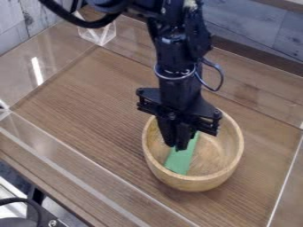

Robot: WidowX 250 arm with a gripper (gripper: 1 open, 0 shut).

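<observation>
A black robot arm reaches down from the top middle, its gripper (178, 137) low over a tan round bowl (221, 168). A green elongated object (180, 160) lies in the bowl, its upper part hidden behind the gripper. The fingertips are over the green object's upper end; whether they touch it, and whether they are open or shut, is unclear.
The wooden tabletop (83, 115) is clear to the left of the bowl. A white clear plastic item (97, 28) stands at the top left. Low walls edge the table at the back and right. A black cable (24, 213) is at the bottom left.
</observation>
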